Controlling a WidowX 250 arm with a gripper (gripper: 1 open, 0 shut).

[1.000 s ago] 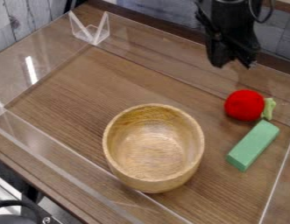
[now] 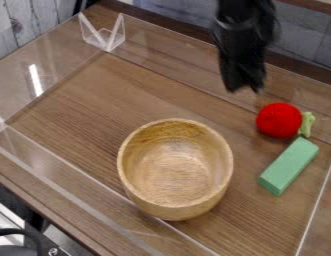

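My gripper [image 2: 243, 78] is at the upper middle-right, dark and shut, with nothing visible between its fingers. It hangs above and left of a red round object [image 2: 277, 119] with a green piece at its right side. Below that lies a green block [image 2: 288, 166]. An empty wooden bowl [image 2: 175, 168] sits at the lower middle.
A clear plastic holder [image 2: 104, 33] stands at the back left. The left of the wooden table [image 2: 74, 110] is clear. The table's edges run along the back and the lower left.
The gripper has shifted a little left since about a second ago. The objects on the table have not moved.
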